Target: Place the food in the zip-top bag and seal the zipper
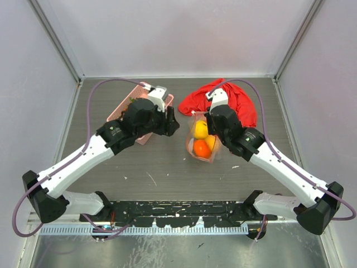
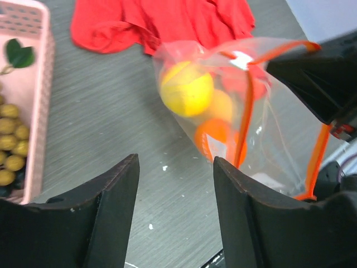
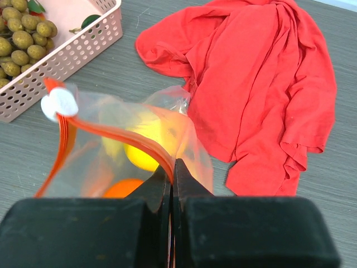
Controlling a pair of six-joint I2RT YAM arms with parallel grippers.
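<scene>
The clear zip top bag (image 2: 279, 134) with an orange rim hangs from my right gripper (image 1: 208, 123), which is shut on its edge. Inside it are a yellow fruit (image 1: 201, 129), an orange fruit (image 1: 202, 148) and a paler yellow one (image 2: 221, 106). The orange-edged mouth gapes open in the left wrist view, and a white zipper slider (image 3: 59, 103) sits on the rim in the right wrist view. To the left of the bag, my left gripper stands open and apart from it, nothing between its fingers.
A pink basket (image 3: 83, 50) holding green grapes (image 3: 25, 39) stands at the back left, partly under my left arm. Behind the bag lies a crumpled red cloth (image 1: 240, 103). The front of the grey table (image 1: 139, 178) is clear.
</scene>
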